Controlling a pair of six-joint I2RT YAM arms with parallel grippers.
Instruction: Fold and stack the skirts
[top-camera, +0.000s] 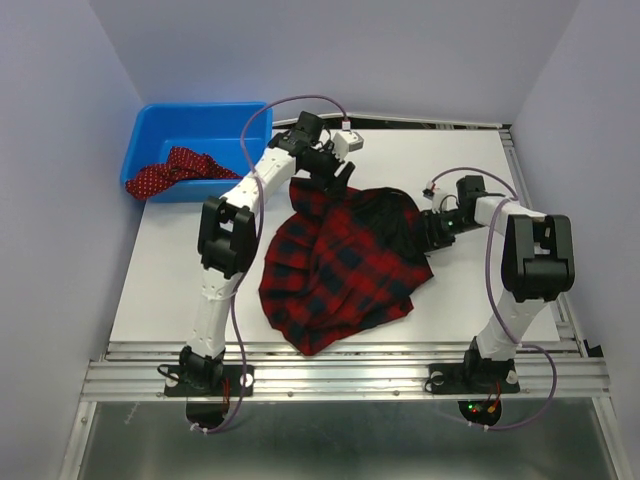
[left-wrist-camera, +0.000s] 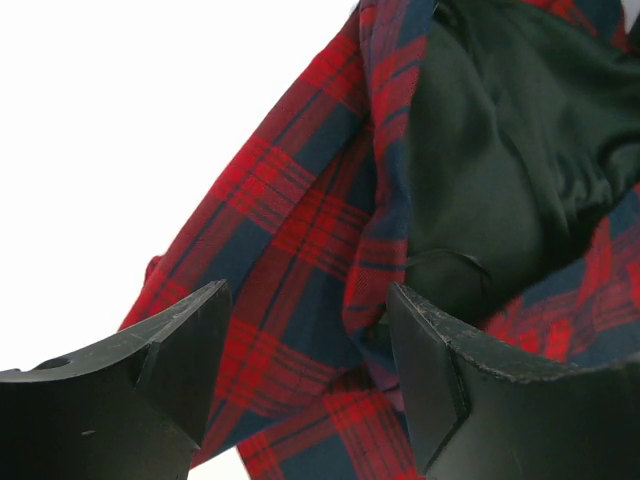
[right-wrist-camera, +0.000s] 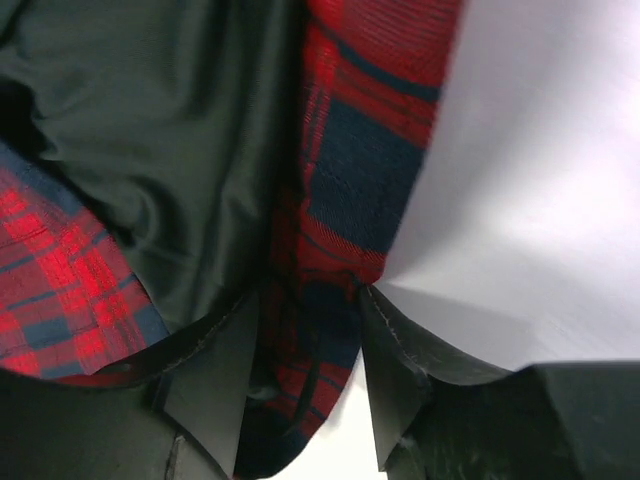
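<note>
A red and navy plaid skirt (top-camera: 340, 270) with a dark green inner layer lies spread on the white table (top-camera: 170, 280). My left gripper is open over its upper part, by a folded plaid edge. At the skirt's right edge, my right gripper has its fingers either side of a plaid edge beside the dark green fabric; whether it grips the cloth I cannot tell.
A blue bin (top-camera: 149, 123) at the back left holds red dotted cloth (top-camera: 170, 172). The table is clear at the left and at the front right.
</note>
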